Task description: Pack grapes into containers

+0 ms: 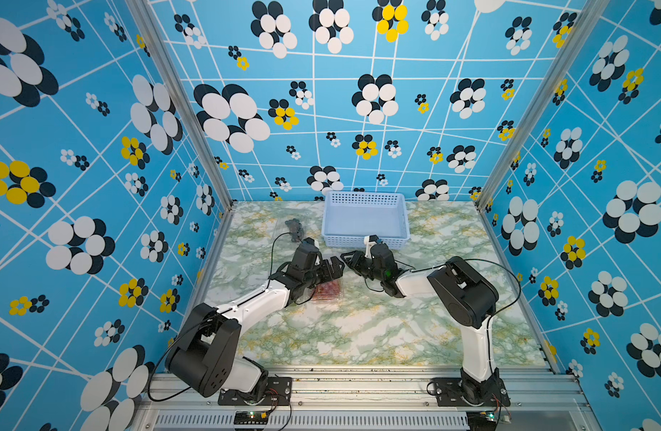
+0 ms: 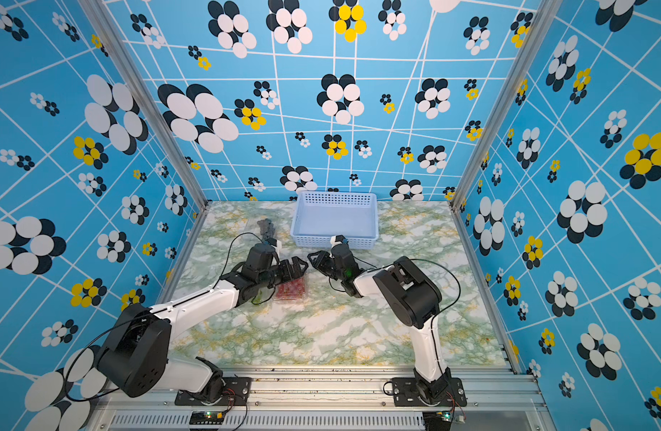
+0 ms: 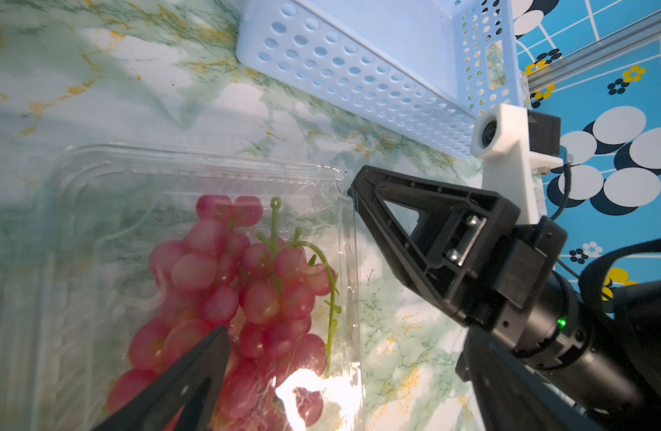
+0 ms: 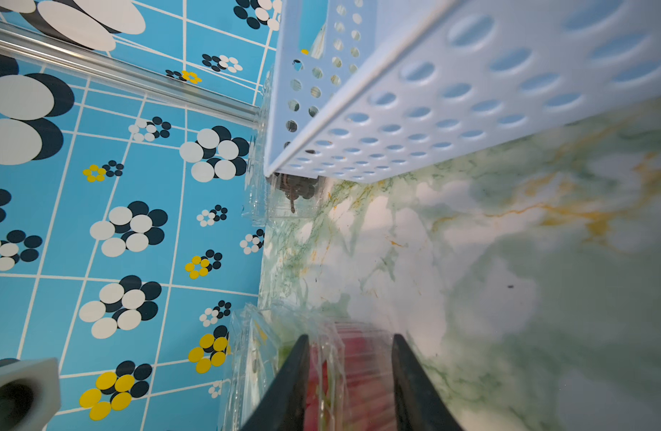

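Red grapes [image 3: 262, 301] with green stems lie inside a clear plastic container [image 3: 201, 154] on the marble table, under a clear lid or wall. In the left wrist view my left gripper hangs above the container, fingers wide apart and holding nothing. The tip of my right gripper [image 1: 347, 259] meets the container's far right corner in that view. Seen from the right wrist, the right fingers [image 4: 409, 388] stand partly apart, with the clear container edge lying ahead in line with the gap. Whether they touch it on both sides I cannot tell.
A light blue perforated basket [image 1: 366, 240] stands empty behind both grippers, close to the right one. Another clear container with dark grapes [image 4: 298, 188] sits at the back left. The table's front and right side are free.
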